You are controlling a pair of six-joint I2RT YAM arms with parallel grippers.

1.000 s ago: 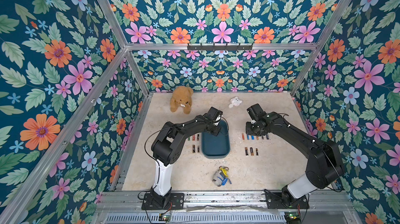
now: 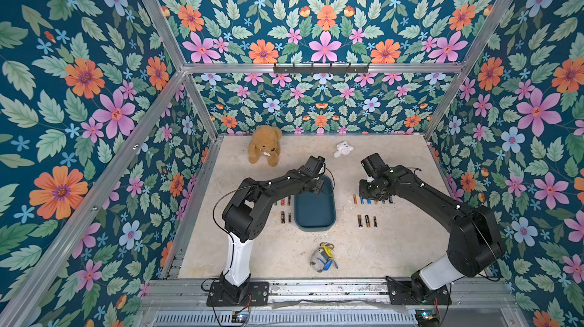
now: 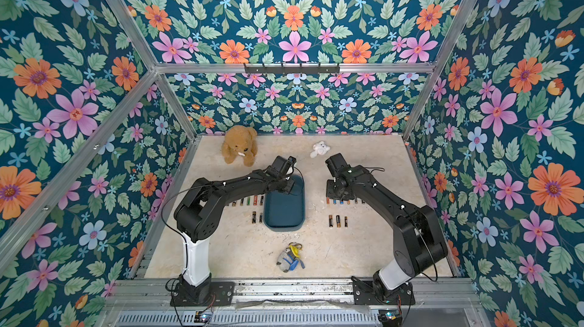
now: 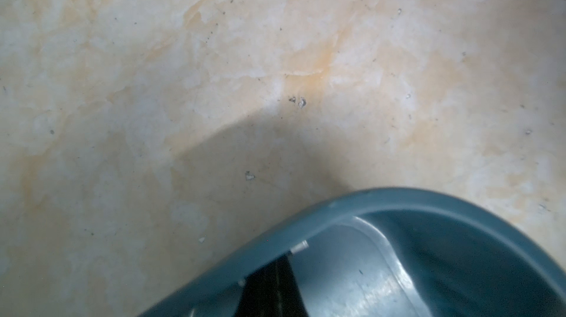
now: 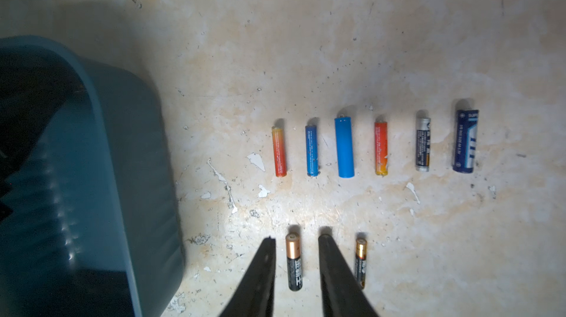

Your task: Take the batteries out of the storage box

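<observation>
The blue-green storage box (image 2: 315, 227) stands mid-table. My left gripper reaches down inside its far end, its dark fingers together. A small pale fleck (image 4: 299, 246) shows by the tips; I cannot tell what it is. Most of the box floor in the overhead views looks bare, but the arm covers the far end. Right of the box, loose batteries lie in two rows, among them a plain blue one (image 5: 345, 147), a red one (image 5: 381, 148) and a copper-topped black one (image 5: 293, 262). Above them my right gripper hangs with parted fingers, nothing between them.
More batteries (image 2: 282, 217) lie left of the box. A grey, yellow and blue toy (image 2: 323, 257) sits in front of it. At the back are a brown teddy bear (image 2: 265, 145) and a small white plush (image 2: 343, 148). The table's right front is clear.
Over the box's far end, my left arm has shifted slightly. The right arm has barely shifted. The visible batteries and the box lie where they were.
</observation>
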